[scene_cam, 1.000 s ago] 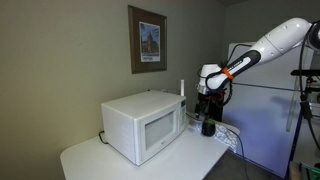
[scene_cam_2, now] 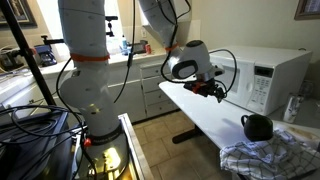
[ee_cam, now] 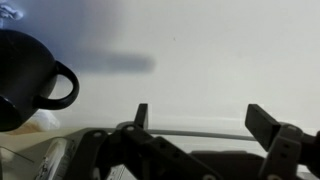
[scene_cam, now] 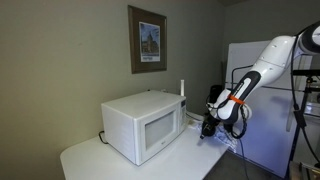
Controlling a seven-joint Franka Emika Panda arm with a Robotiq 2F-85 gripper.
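Observation:
My gripper is open in the wrist view, with only bare white surface showing between its fingers. To the left in that view is a black mug point(ee_cam: 25, 80), its handle turned toward the middle; it is apart from the fingers. In exterior view 2 the dark mug point(scene_cam_2: 257, 127) stands on the white table, and my gripper point(scene_cam_2: 216, 93) hangs over the table to its left. From exterior view 1 the gripper is small and dark, so the mug is hard to separate from it.
A white microwave point(scene_cam_2: 262, 76) stands along the back of the table point(scene_cam_2: 200, 108). A patterned cloth point(scene_cam_2: 265, 160) lies at the near right, by the mug. A small cylindrical item point(scene_cam_2: 292, 108) is near the microwave's right end. The table's left part is clear.
The arm has come down in exterior view 1, from high above the table's far end to low near its surface. The microwave has stayed put.

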